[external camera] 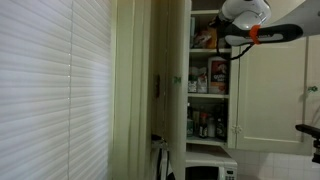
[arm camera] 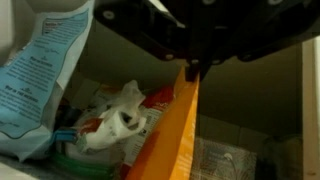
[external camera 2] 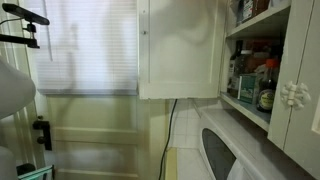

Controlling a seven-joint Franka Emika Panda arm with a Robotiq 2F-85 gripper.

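Note:
In the wrist view, the dark gripper is shut at the top corner of an orange bag (arm camera: 170, 135). The bag rises to a narrow peak at the fingertips, which appear to pinch its thin edge. In exterior view 1 the arm reaches in from the right to the top of the open cabinet; the fingers are too small and dark to make out there. Some orange packaging (external camera: 205, 39) shows on the upper shelf beside the arm.
A blue-and-white printed bag (arm camera: 42, 75) and a crumpled white package (arm camera: 112, 125) lie near the orange bag. The open cabinet door (external camera: 180, 80) stands left of the shelves. Bottles (external camera: 205, 125) fill a lower shelf, above a white microwave (external camera: 208, 160).

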